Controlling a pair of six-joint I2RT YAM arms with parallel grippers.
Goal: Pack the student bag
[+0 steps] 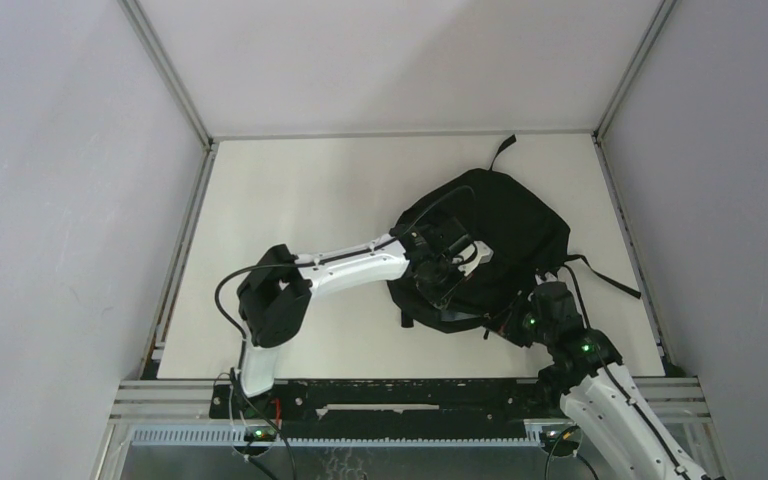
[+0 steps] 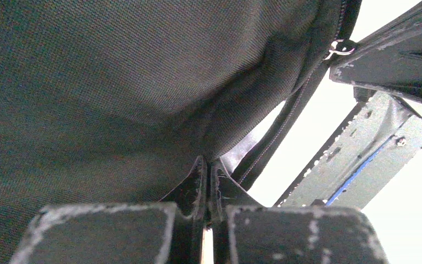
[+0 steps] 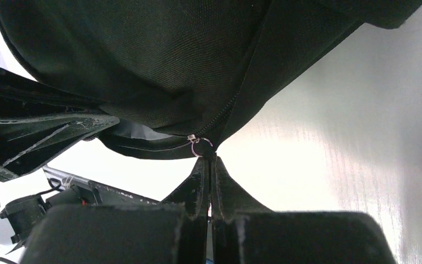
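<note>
A black fabric bag lies on the right half of the white table. My left gripper is shut, its tips down at the bag's fabric beside a zipped edge; nothing shows clearly between them. In the right wrist view, a zipper pull with a ring sits where two zipper lines meet at the bag's edge. My right gripper is shut just at that ring; whether the ring is between the fingertips is hard to tell. A pale lining shows through the zipper opening.
The table's left half is clear. Straps stick out from the bag's top and right side. The walls border the table, and its front rail runs close below the bag. Both arms are close together over the bag's front part.
</note>
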